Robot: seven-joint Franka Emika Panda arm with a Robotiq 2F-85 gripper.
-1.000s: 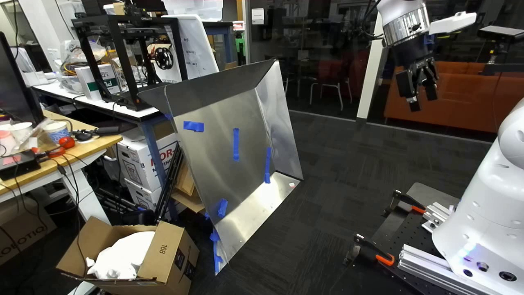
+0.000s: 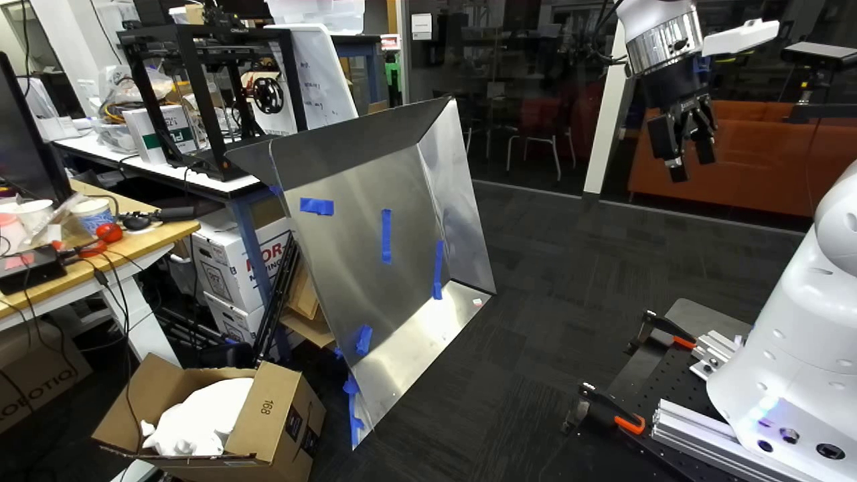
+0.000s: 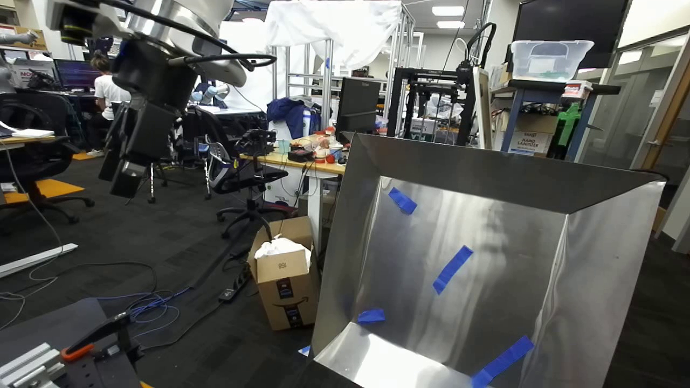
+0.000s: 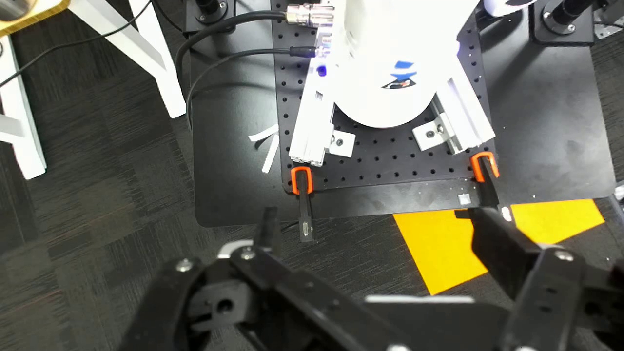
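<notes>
My black gripper (image 2: 692, 160) hangs high in the air at the upper right of exterior view 1, its fingers pointing down. In the wrist view the gripper is open, with a wide gap between its left finger and right finger and nothing held there. Exterior view 2 has the gripper (image 3: 117, 182) at upper left. A large metal tray (image 2: 369, 181) with strips of blue tape stands tilted on the floor, well apart from the gripper.
Below the wrist camera are the robot base (image 4: 383, 87), black mounting plate (image 4: 234, 175) and two orange-tipped clamps. A cardboard box (image 2: 277, 414) holding white cloth sits near a cluttered wooden desk (image 2: 161, 233). Dark carpet (image 2: 554, 265) lies clear between tray and base.
</notes>
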